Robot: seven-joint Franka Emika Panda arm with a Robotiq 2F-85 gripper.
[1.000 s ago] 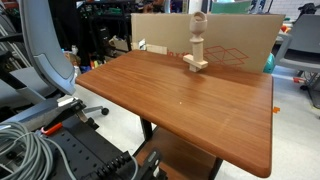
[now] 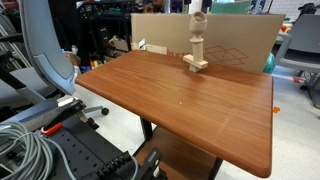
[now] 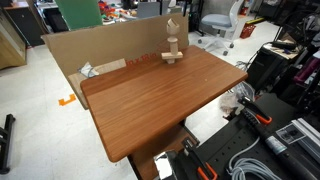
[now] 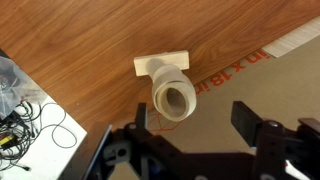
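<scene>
A pale wooden stand (image 2: 197, 45) rises upright near the back edge of the brown tabletop (image 2: 180, 95). It has a flat block for a base and a wider, rounded top. Exterior view 2 shows the same stand (image 3: 173, 42) close to the cardboard. Looking down in the wrist view, I see the hollow, ring-like top of the stand (image 4: 175, 96), with its base block (image 4: 162, 63) beyond. My gripper is open, its dark fingers apart on either side of that top in the picture. The gap in height cannot be judged. Exterior view 2 shows the gripper's fingertips at the top edge, above the stand.
A cardboard panel (image 2: 240, 42) with red line markings stands along the table's back. Crumpled clear plastic (image 3: 89, 71) lies by the cardboard at the far left in exterior view 2. Most of the tabletop is bare. A coiled grey cable (image 2: 25, 150) lies beside the table.
</scene>
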